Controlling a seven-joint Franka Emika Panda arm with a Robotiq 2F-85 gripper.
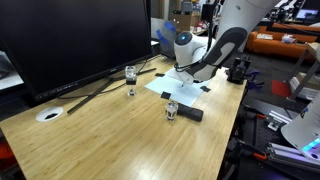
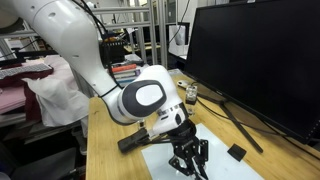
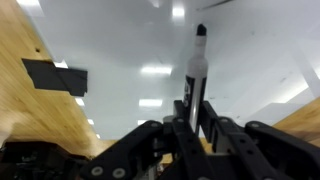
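Observation:
A slim white marker with a dark tip is held in my gripper, which is shut on it. Its tip points away from the fingers, over a glossy white sheet. Whether the tip touches the sheet I cannot tell. Seen from the second exterior view, the gripper is low above the same sheet. A small flat black piece lies at the edge of the sheet, apart from the gripper.
On the wooden table, a dark oblong block and a clear bottle-like item are close to the sheet. Another such item stands by the large monitor. The table's left part is mostly bare.

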